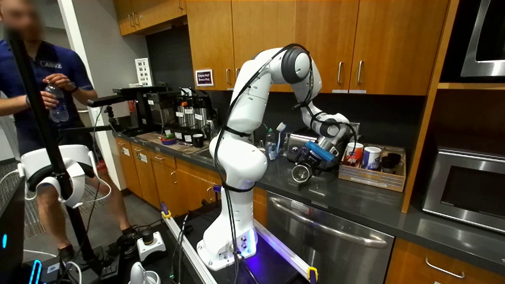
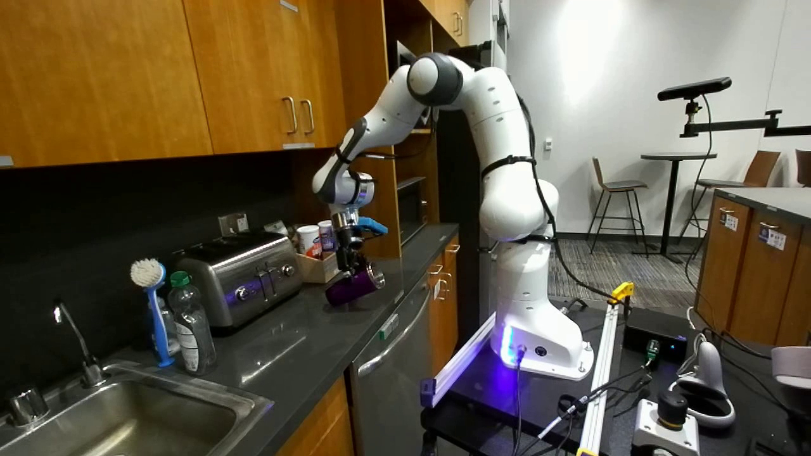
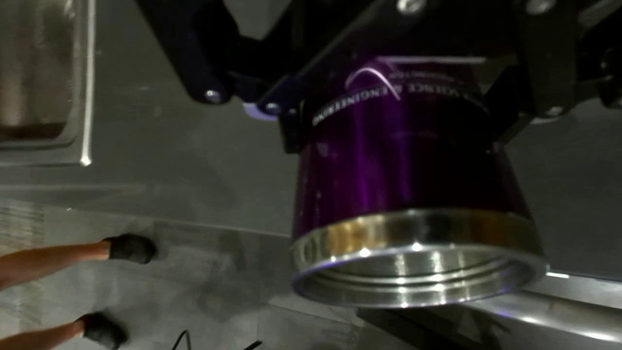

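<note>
A purple metal cup (image 3: 402,175) with a silver rim hangs tilted on its side. My gripper is shut on it, one finger against each side of its body. The cup's open mouth faces the camera in exterior view 1, where the cup (image 1: 302,173) is above the dark counter (image 1: 348,203). From exterior view 2, the cup (image 2: 353,287) appears low over the worktop, its mouth towards the robot base; whether it touches the surface, I cannot tell. White lettering shows partly on its side, and its bottom end is hidden under the gripper.
Behind the gripper stands a toaster (image 2: 236,277). A cardboard box (image 1: 371,180) with canisters lies to the right in exterior view 1. The sink (image 2: 144,418), a soap bottle (image 2: 191,327) and a brush (image 2: 156,304) are farther along the counter. A person (image 1: 45,94) stands at the left.
</note>
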